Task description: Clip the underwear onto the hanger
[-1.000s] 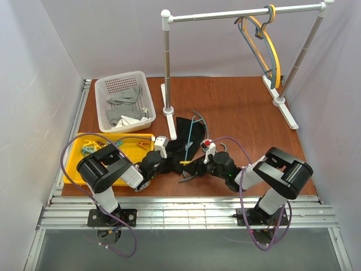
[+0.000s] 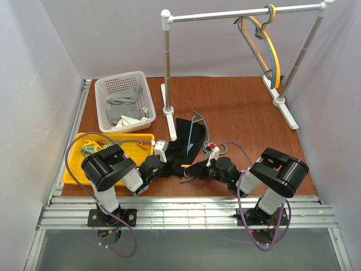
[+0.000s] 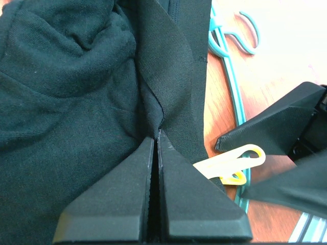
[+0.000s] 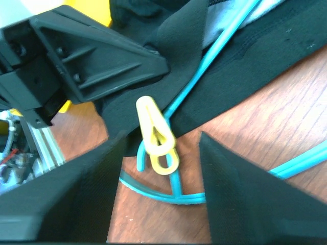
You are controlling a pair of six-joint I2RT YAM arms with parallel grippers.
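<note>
The black underwear [image 3: 82, 102] lies bunched on the table, a hanger [image 2: 204, 127] of light blue plastic on and beside it. A yellow clip [image 4: 156, 132] sits on the hanger at the underwear's edge. My left gripper is shut with its tips on the fabric; whether a fold is pinched between them is hard to see. My right gripper is part open, its blurred fingers either side of and short of the clip in its wrist view.
A yellow tray [image 2: 76, 169] of clips is at left, a white basket [image 2: 101, 90] with clothes behind it. A rack [image 2: 242, 13] holds hangers at the back. The table's right half is mostly clear.
Over the last second my right arm has shifted slightly toward the front edge and the blue hanger's top has moved a little. The left gripper has moved very slightly.
</note>
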